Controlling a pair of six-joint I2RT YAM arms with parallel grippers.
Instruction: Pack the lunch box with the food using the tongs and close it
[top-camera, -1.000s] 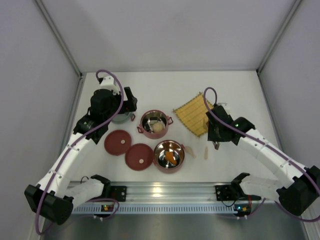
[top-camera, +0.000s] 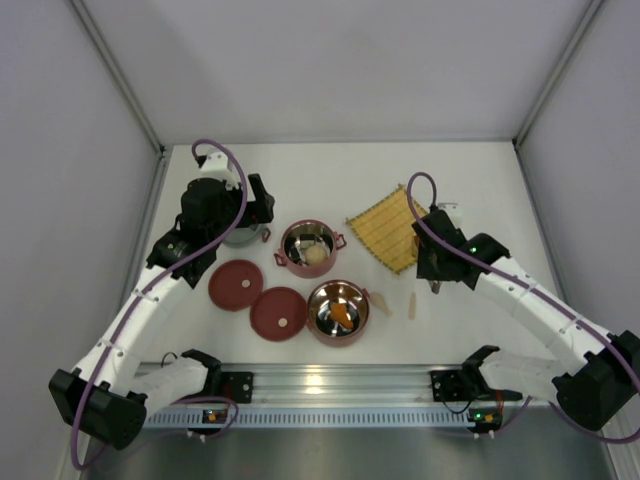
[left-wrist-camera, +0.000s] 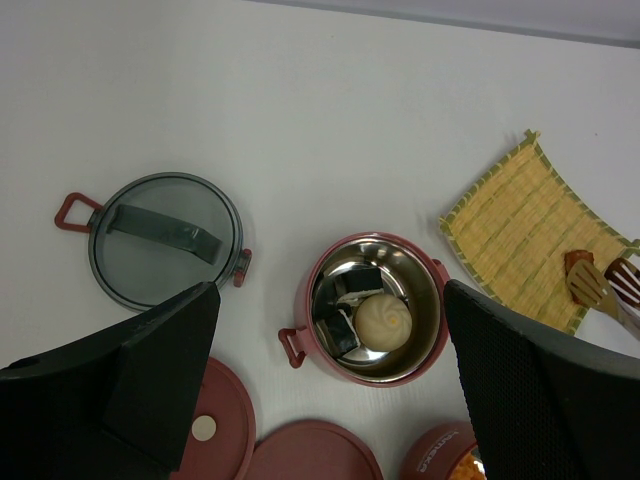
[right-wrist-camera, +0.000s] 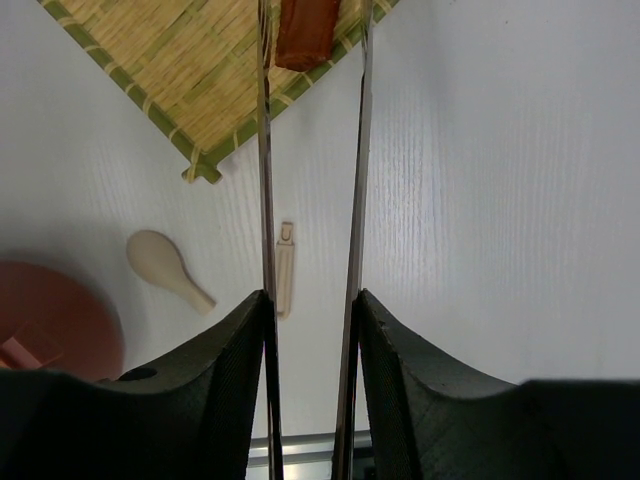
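Observation:
A pink pot (left-wrist-camera: 319, 266) holds a bun (left-wrist-camera: 383, 322) and dark-wrapped pieces; a second pot (top-camera: 356, 325) holds orange food (top-camera: 341, 314). On the bamboo mat (right-wrist-camera: 160, 70) a brown food piece (right-wrist-camera: 305, 35) lies between the long metal arms of the tongs held in my right gripper, which stand apart; whether they touch it is unclear. My left gripper (top-camera: 258, 198) is open above the grey lidded container (left-wrist-camera: 160, 255), with nothing in its fingers.
Two red lids (top-camera: 236, 284) (top-camera: 278, 313) lie front left. A wooden spoon (right-wrist-camera: 155, 258) and a small pale utensil (right-wrist-camera: 285, 270) lie below the mat. The back and right of the table are clear.
My right gripper and arm have shifted very slightly in the top view; the left arm and the containers stay where they were.

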